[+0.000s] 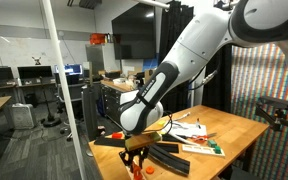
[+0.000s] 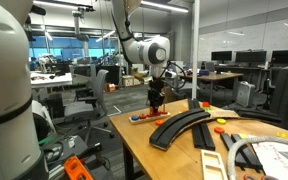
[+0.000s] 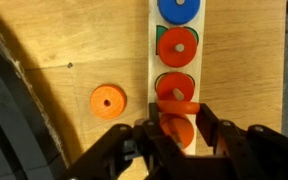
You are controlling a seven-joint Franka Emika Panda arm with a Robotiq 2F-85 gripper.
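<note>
A pale peg board [image 3: 195, 80] runs down the wrist view, carrying a blue disc [image 3: 178, 10] at the top and red discs [image 3: 177, 46] below it. My gripper is shut on an orange disc [image 3: 177, 107], which is tilted edge-on above the lower part of the board. Beneath it, another orange-red disc [image 3: 177, 131] shows partly between the fingers. Whether the held disc touches a peg cannot be told. A loose orange disc [image 3: 108, 101] with a centre hole lies on the table left of the board. In exterior view 2, the gripper [image 2: 156, 106] is low over the board [image 2: 139, 119].
Dark curved track pieces [image 2: 182, 126] lie beside the board, and one fills the left edge of the wrist view. White trays [image 2: 213, 163] and small coloured pieces lie farther along the table. The table edge [image 3: 286, 60] is close on the board's right.
</note>
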